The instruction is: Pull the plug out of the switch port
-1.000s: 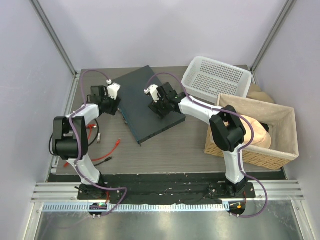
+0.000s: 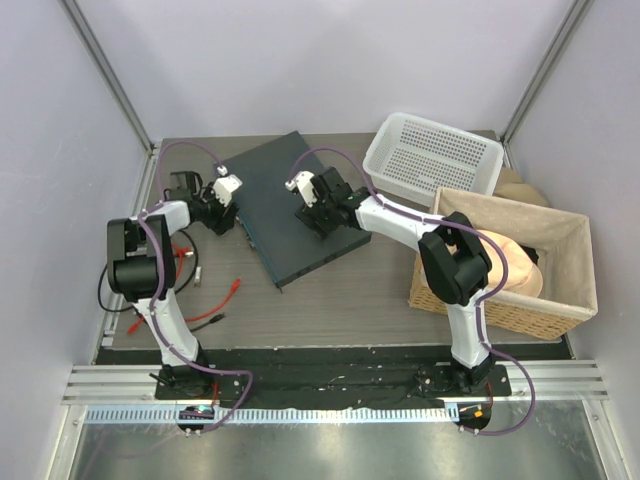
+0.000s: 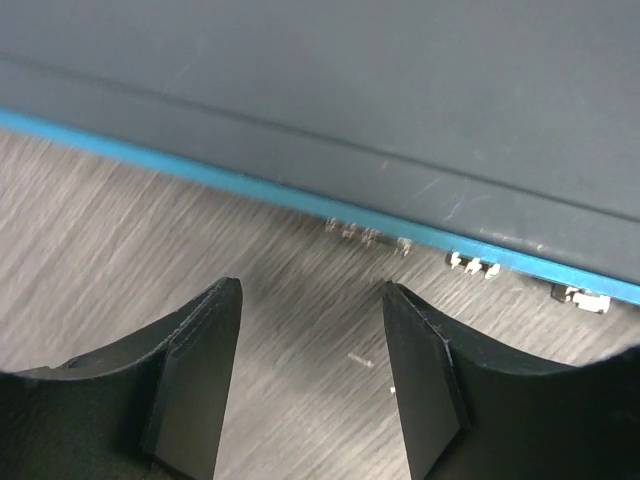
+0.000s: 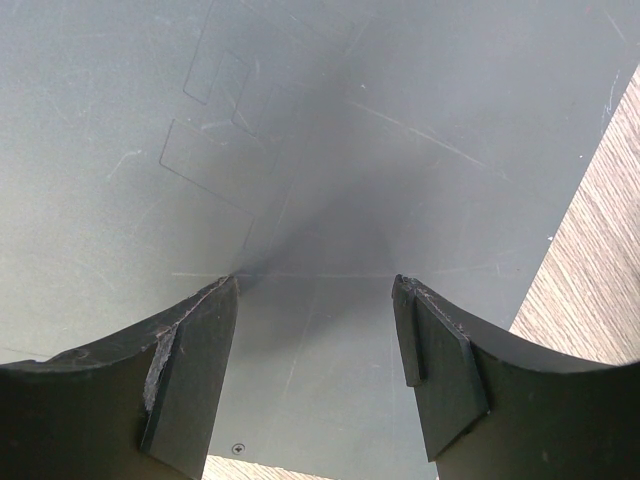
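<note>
The dark grey switch (image 2: 280,180) lies flat on the table, its blue-edged front (image 3: 250,187) running across the left wrist view, with small metal ports (image 3: 475,266) along it. My left gripper stands open just in front of that edge, bare wood between its fingers; I cannot make out a plug in a port. My right gripper is open over the switch's top surface, with nothing between its fingers.
Red and black cables (image 2: 228,294) lie on the left of the table (image 2: 330,315). A white plastic basket (image 2: 430,130) stands at the back right, a lined wicker basket (image 2: 570,250) at the right. The front middle is clear.
My left gripper has shifted slightly at the switch's left edge, its arm moving a little to the left. The right arm is practically still.
</note>
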